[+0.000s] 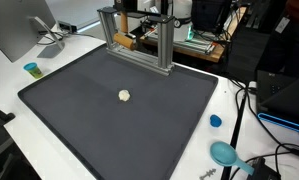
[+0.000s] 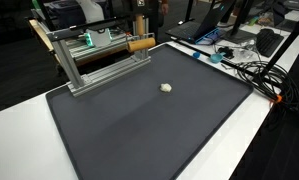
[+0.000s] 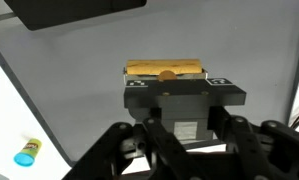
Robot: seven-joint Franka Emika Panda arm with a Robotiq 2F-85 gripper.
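My gripper is shut on a wooden mallet-like object. In the wrist view, its light-brown crosspiece (image 3: 164, 67) lies just beyond the dark fingertips, with a round brown end in front. Exterior view 2 shows the wooden object (image 2: 141, 44) hanging near the far edge of the grey board, beside the metal frame; a brown upright part rises above the crosspiece. At the top of exterior view 1, the same wooden object (image 1: 122, 40) is seen between the frame's uprights, near the left one. Most of the gripper is cropped from the exterior views.
A small pale lump (image 1: 124, 95) sits on the dark grey board (image 1: 119, 135), which is otherwise largely clear. The metal frame (image 2: 111, 70) stands along one side. A green-blue cup (image 1: 33, 70), a blue disc (image 1: 215, 121) and a turquoise ladle-like item (image 1: 227, 156) lie outside the board.
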